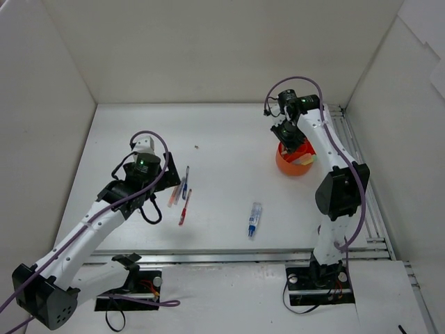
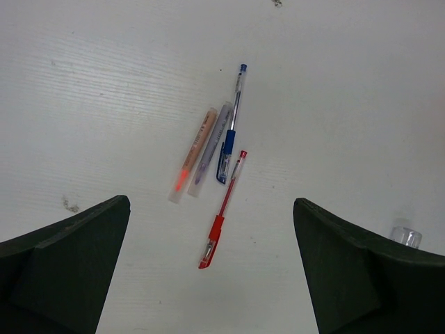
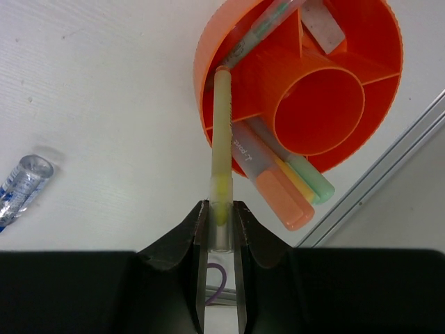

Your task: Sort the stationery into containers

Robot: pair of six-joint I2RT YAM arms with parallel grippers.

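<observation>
My right gripper is shut on a yellow highlighter (image 3: 221, 139), whose far end reaches into the orange pen holder (image 1: 292, 167); several markers and highlighters stand in that holder's compartments. My left gripper is open above the table, over a red pen (image 2: 219, 226), a blue pen (image 2: 229, 139), a purple pen (image 2: 212, 146) and an orange one (image 2: 195, 149) lying loose. A blue-labelled tube (image 1: 254, 219) lies near the front middle, also partly seen in the right wrist view.
The white table (image 1: 222, 139) is mostly clear in the middle and back. A metal rail (image 3: 407, 149) runs along the right edge, beside the holder.
</observation>
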